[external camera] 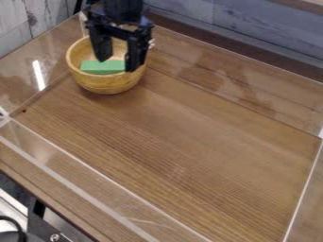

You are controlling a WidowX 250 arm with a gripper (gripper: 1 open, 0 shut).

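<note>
A round tan bowl (111, 82) sits at the upper left of the wooden table, holding a green block (104, 67). My dark gripper (119, 49) hangs over the bowl, its two fingers apart on either side above the block, open. Whether the fingertips touch the bowl or block is hard to tell.
The wooden table (190, 151) is bare across the middle and right. A grey-blue wall (252, 28) runs along the back, and the table's left edge lies close beside the bowl. Something dark sits at the lower left corner.
</note>
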